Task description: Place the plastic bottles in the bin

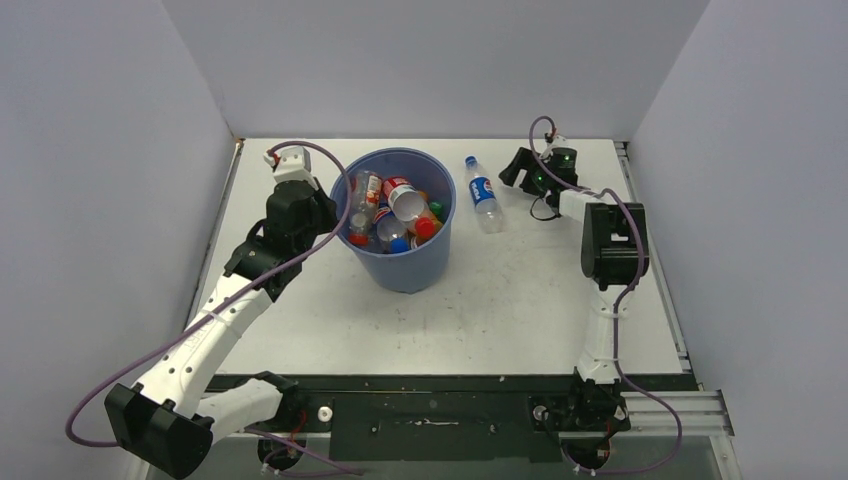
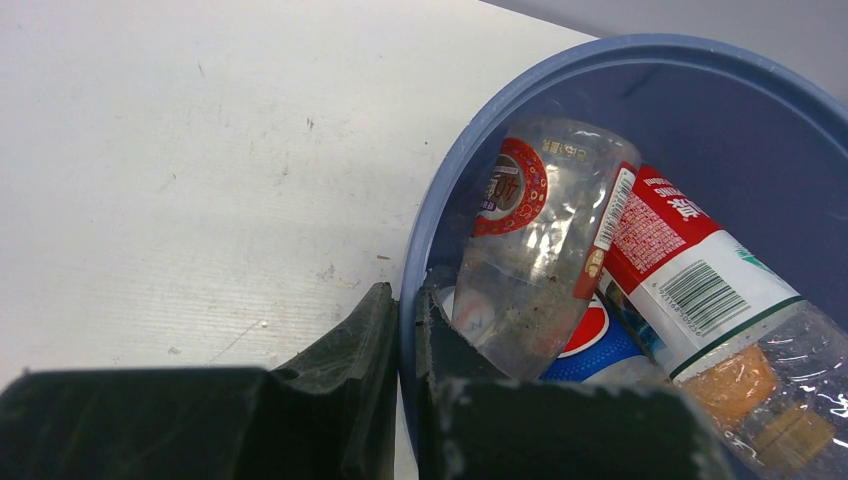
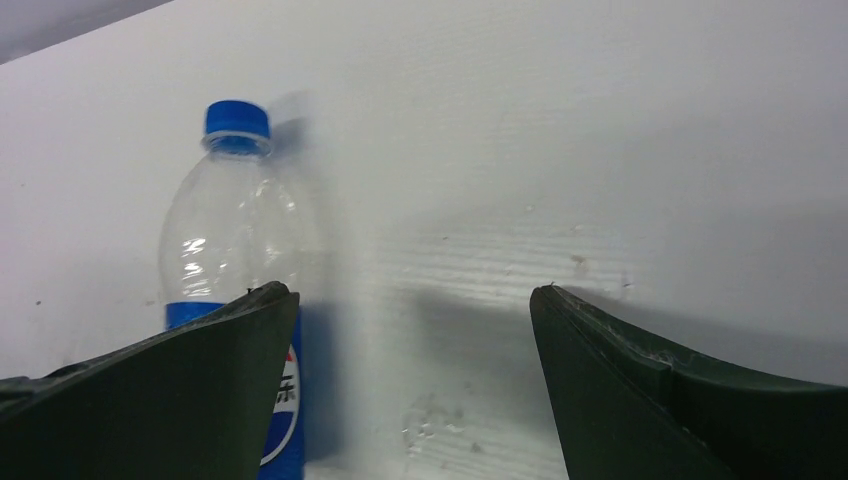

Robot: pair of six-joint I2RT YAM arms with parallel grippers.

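Observation:
The blue bin [image 1: 400, 265], full of bottles, stands left of centre. My left gripper is shut on the bin's left rim [image 2: 440, 190]. A clear plastic bottle with blue cap and blue label [image 1: 484, 195] lies on the table right of the bin, also seen in the right wrist view [image 3: 225, 230]. My right gripper [image 1: 515, 165] stands open just right of that bottle; in the right wrist view the bottle is at the left finger, partly hidden by it, with bare table between the fingers.
The white table [image 1: 500, 310] is clear in front of the bottle. Grey walls enclose it at the back and both sides. A purple cable runs along each arm.

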